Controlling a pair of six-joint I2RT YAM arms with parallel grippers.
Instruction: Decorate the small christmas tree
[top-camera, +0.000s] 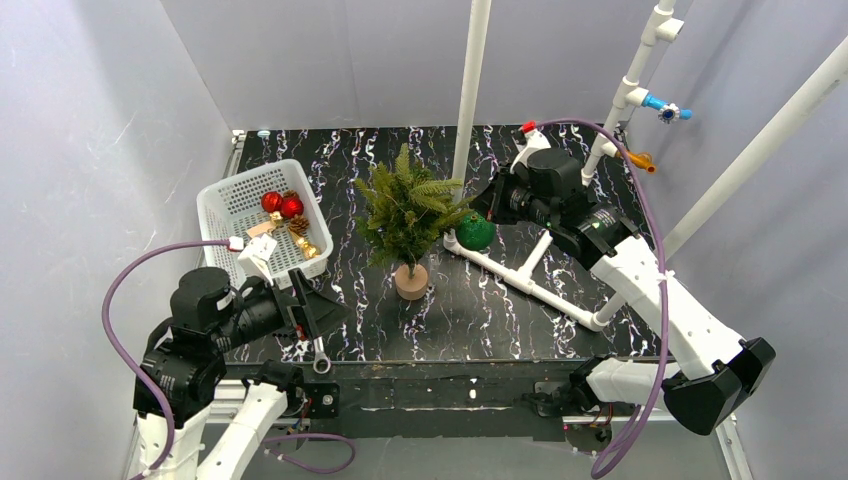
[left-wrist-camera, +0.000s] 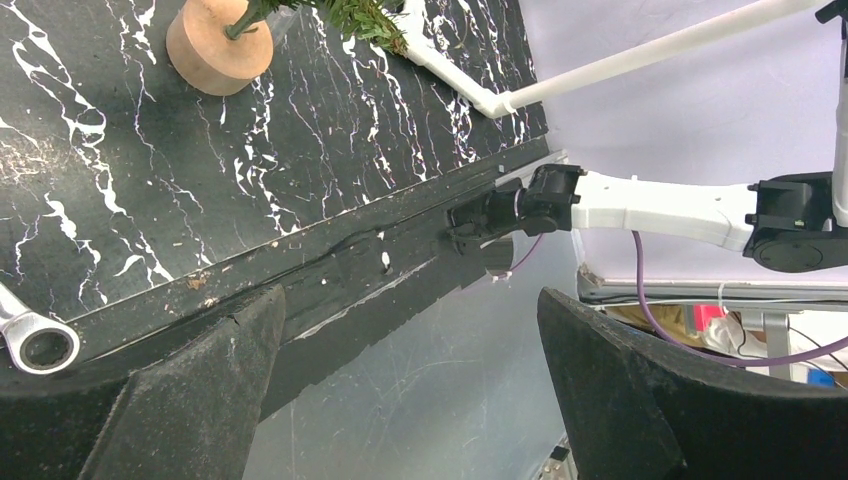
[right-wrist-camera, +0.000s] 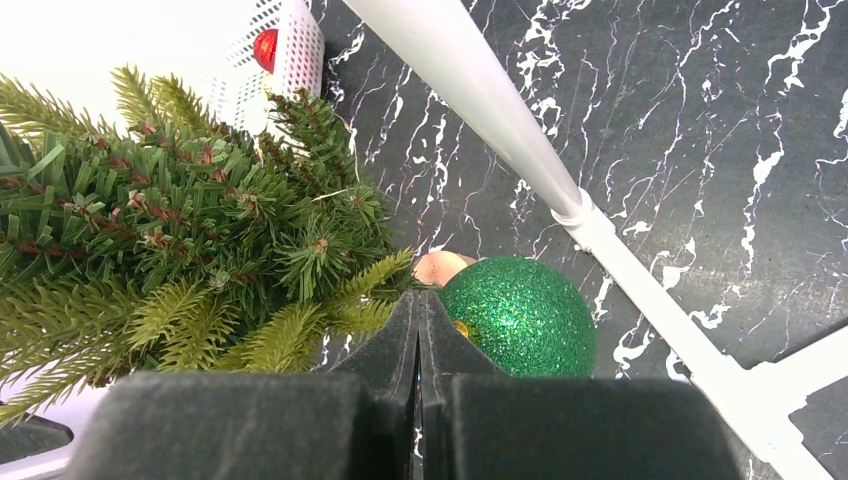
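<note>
The small Christmas tree (top-camera: 408, 208) stands upright on a round wooden base (top-camera: 410, 283) in the middle of the table. A glittery green ball (top-camera: 475, 231) with a gold cap hangs at its right side, beside the branches. Directly by that cap are the fingertips of my right gripper, which is shut; whether a thin loop runs between them cannot be seen. The green ball (right-wrist-camera: 525, 318) partly hides behind those fingers in the right wrist view. My left gripper is wide open and empty, near the table's front left edge.
A white basket (top-camera: 212, 208) at the left holds red balls (top-camera: 291, 207), a pine cone (top-camera: 299, 225) and gold ornaments (top-camera: 309, 249). White pipes (top-camera: 530, 285) stand right of the tree. A wrench (left-wrist-camera: 43, 338) lies at the front edge.
</note>
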